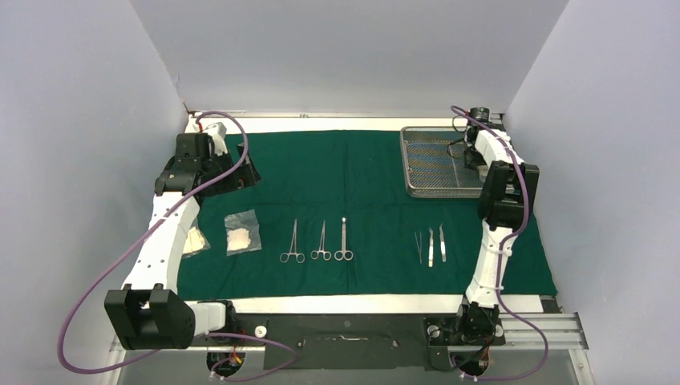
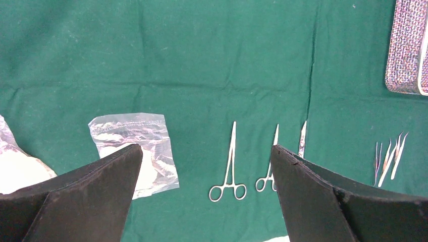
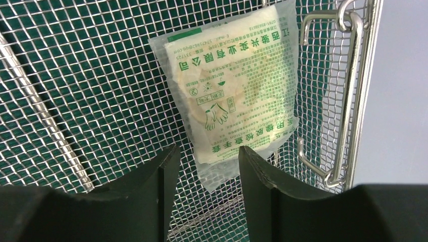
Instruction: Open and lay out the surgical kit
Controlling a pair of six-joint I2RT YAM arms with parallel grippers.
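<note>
A wire mesh tray [image 1: 433, 192] stands at the back right of the green cloth. Inside it lies a clear packet of gloves [image 3: 237, 91], flat on the mesh near the handle side. My right gripper is over the packet's lower edge, its fingers part open and nothing held between them. At the back left, above the cloth, my left gripper stands wide open and empty. A clear bag with pale contents [image 1: 242, 233] lies at the left of the cloth. Three scissor-like instruments, one of them the left clamp [image 1: 293, 242], lie in a row at the middle.
Two tweezers and scalpel-like tools, including a pale-handled one [image 1: 431, 248], lie at the right front. Another bag [image 1: 193, 241] is partly behind the left arm. The tray handle [image 3: 352, 101] rises beside the packet. Bare green cloth [image 1: 321, 172] fills the middle back.
</note>
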